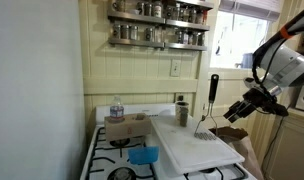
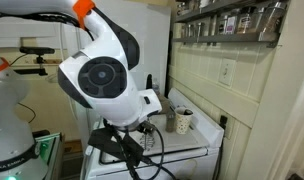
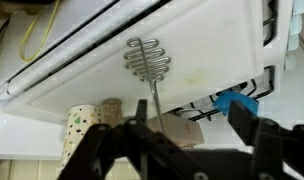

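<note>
A masher [image 1: 212, 92] with a black handle stands upright on the white board [image 1: 179, 152] over the right of the stove, its wire head at the bottom. From above, the wrist view shows the zigzag wire head [image 3: 147, 62] and a metal shaft running toward my gripper. The fingers [image 3: 142, 112] are apart, with the shaft seen in the gap between them; I see no grip on it. From the right, my gripper [image 1: 232, 114] reaches low beside the masher, apart from its handle. In the second exterior view, the arm hides most of the board.
A brown box [image 1: 128, 127], a clear bottle [image 1: 117, 110] and a blue object [image 1: 144, 155] are on the stove's left. A jar of dark grains and a speckled white cup [image 1: 182, 113] stand at the board's back. Shelves with jars [image 1: 137, 34] hang above. The board's front is clear.
</note>
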